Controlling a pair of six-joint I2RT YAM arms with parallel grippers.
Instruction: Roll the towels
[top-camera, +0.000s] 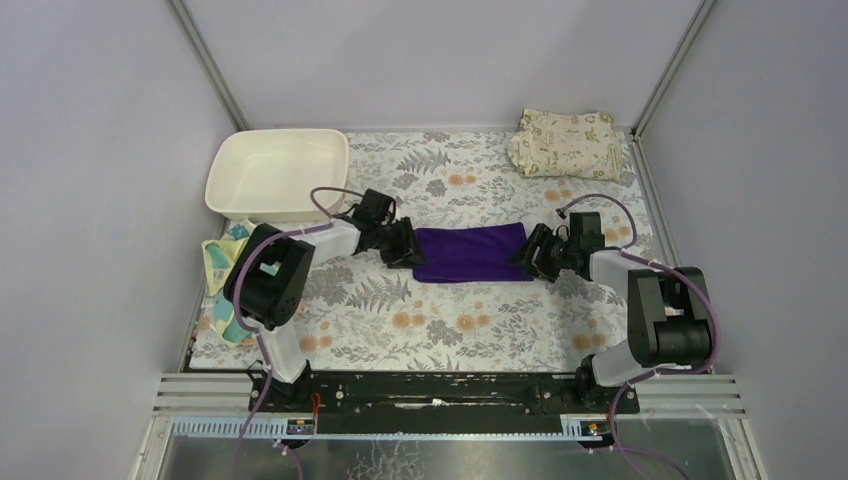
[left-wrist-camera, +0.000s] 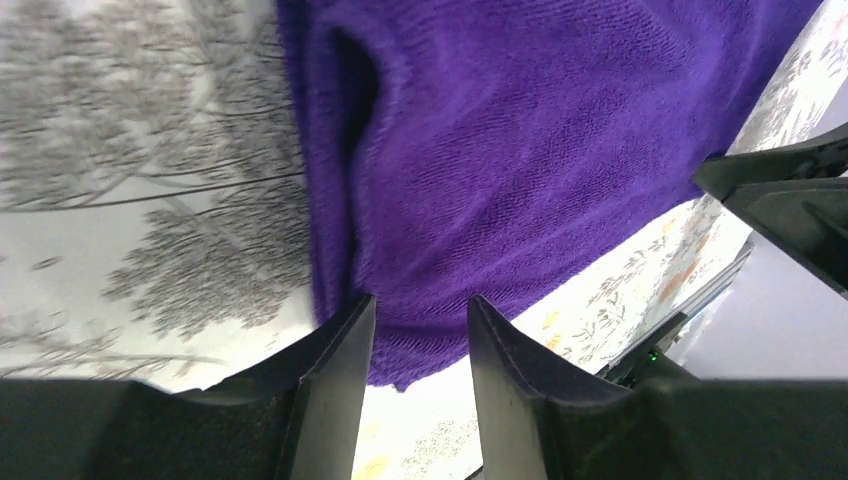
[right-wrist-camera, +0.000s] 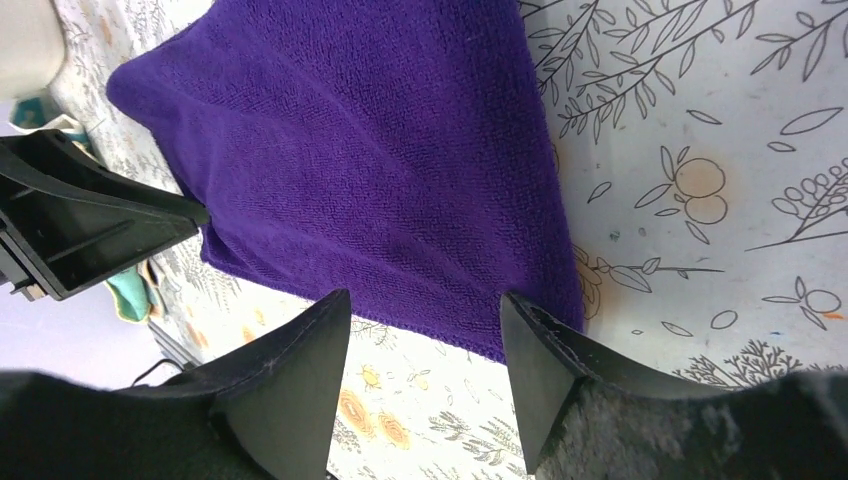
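Observation:
The purple towel (top-camera: 470, 254) lies folded in a strip across the middle of the table. At its left end is my left gripper (top-camera: 404, 262), shut on the near corner; in the left wrist view purple cloth (left-wrist-camera: 420, 345) fills the space between the fingers. My right gripper (top-camera: 532, 264) is low over the right end. Its fingertips in the right wrist view stand apart, on either side of the towel's near right corner (right-wrist-camera: 470, 325). How deep the pads reach under the cloth is hidden.
A white basin (top-camera: 280, 175) stands at the back left, with a yellow and teal cloth (top-camera: 222, 265) below it. Folded cream patterned cloth (top-camera: 566, 145) rests at the back right. The flowered table is clear in front of and behind the towel.

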